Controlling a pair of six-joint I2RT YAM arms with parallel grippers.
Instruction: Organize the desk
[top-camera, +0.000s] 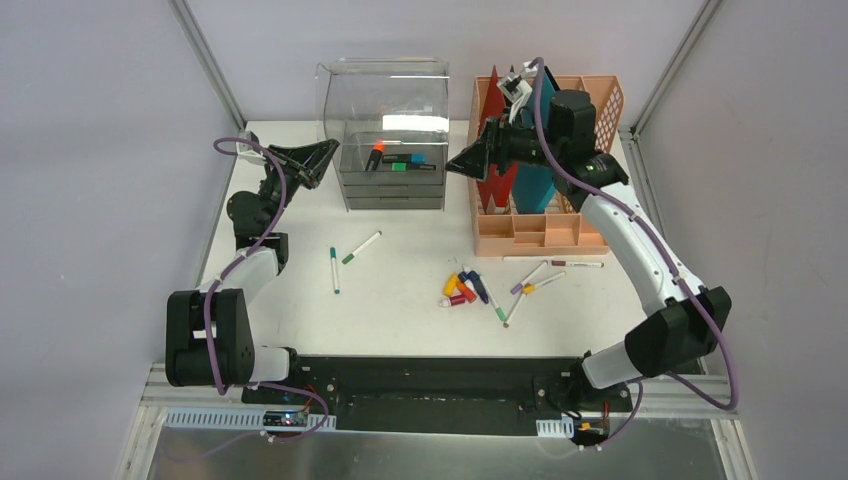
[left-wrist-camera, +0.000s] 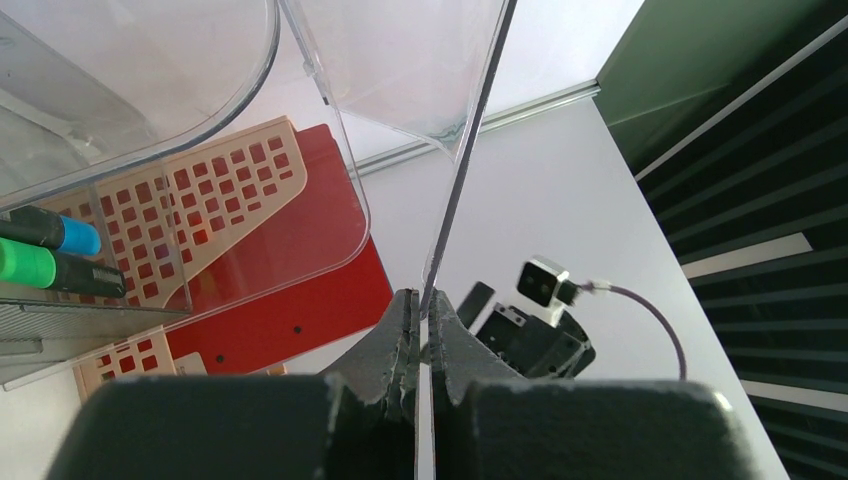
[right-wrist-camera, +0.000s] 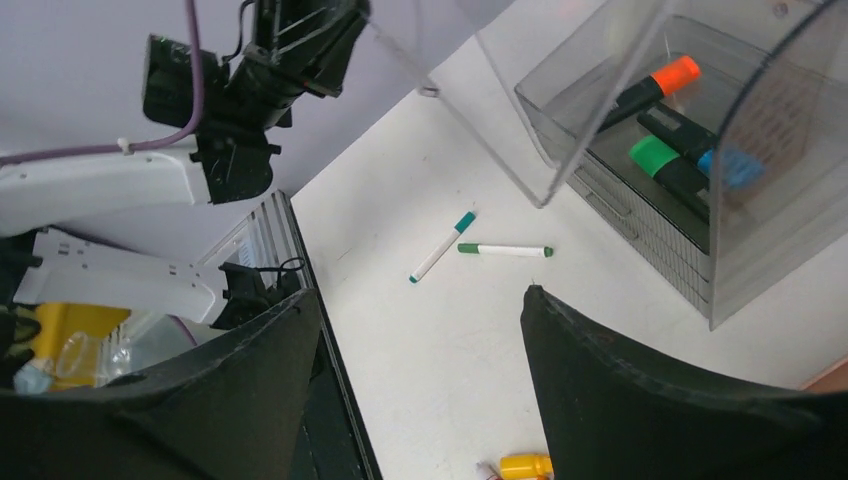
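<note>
A clear drawer box (top-camera: 394, 195) at the back holds orange, blue and green highlighters (right-wrist-camera: 681, 185) in its raised-lid compartment. My left gripper is shut at the lid's left side, its tips at the thin clear edge; whether they pinch it is unclear. My right gripper stands open and empty, up in front of the red folder (top-camera: 492, 105), right of the box. Thin markers (top-camera: 361, 247) and several short coloured tubes (right-wrist-camera: 525, 466) lie loose on the white desk.
A peach organizer (top-camera: 540, 235) with red and teal folders stands at the back right, with empty front compartments. The desk's front left and middle are largely clear apart from a few markers.
</note>
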